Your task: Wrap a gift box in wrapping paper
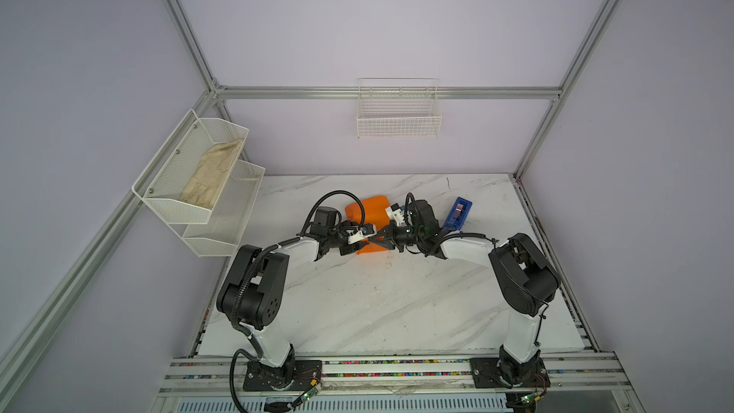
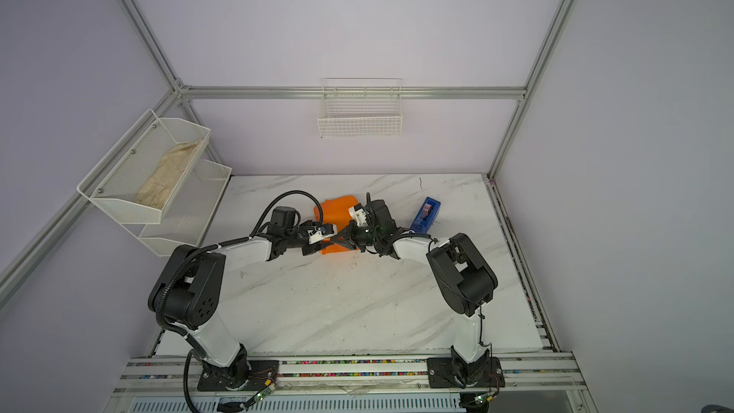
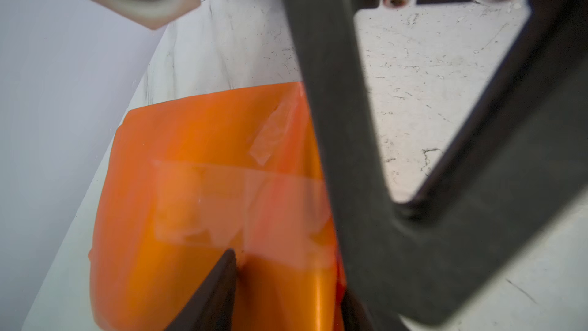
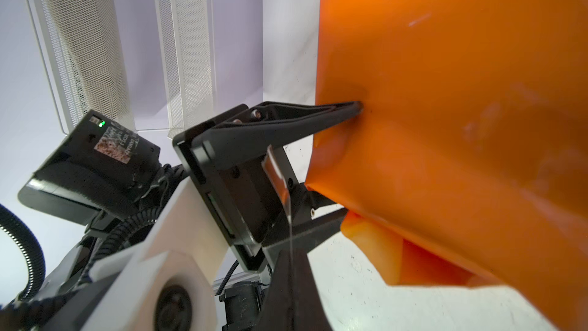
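An orange paper-wrapped parcel [image 1: 367, 206] lies mid-table beneath both grippers, with clear tape [image 3: 202, 202] across it in the left wrist view. My left gripper is at the parcel, open at least partly; in the right wrist view its fingers [image 4: 318, 116] touch the orange paper, where a loose flap sticks out. My right gripper is shut beside the left one, with a thin clear strip, apparently tape, standing up at its tips.
A blue tape dispenser [image 1: 458, 212] lies right of the parcel. White mesh baskets [image 1: 198, 214] hang at the left and back wall. The front of the table is clear.
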